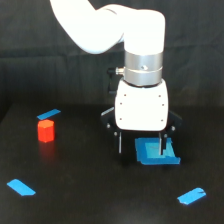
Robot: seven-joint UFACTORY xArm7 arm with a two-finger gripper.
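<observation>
My gripper [141,147] hangs from the white arm right of the middle, pointing down. Its two dark fingers stand wide apart, so it looks open, and only part of a blue square piece shows between them. Behind and beside the right finger lies a blue square piece [152,158], partly covered by the gripper; whether it is a shallow tray or a flat sheet I cannot tell. A red block [46,131] rests on the dark table far to the left, well apart from the gripper.
Flat blue strips lie on the table: one strip [21,187] at the front left, another strip [191,196] at the front right, and a third strip [49,114] behind the red block. The front middle of the dark table [100,195] is clear.
</observation>
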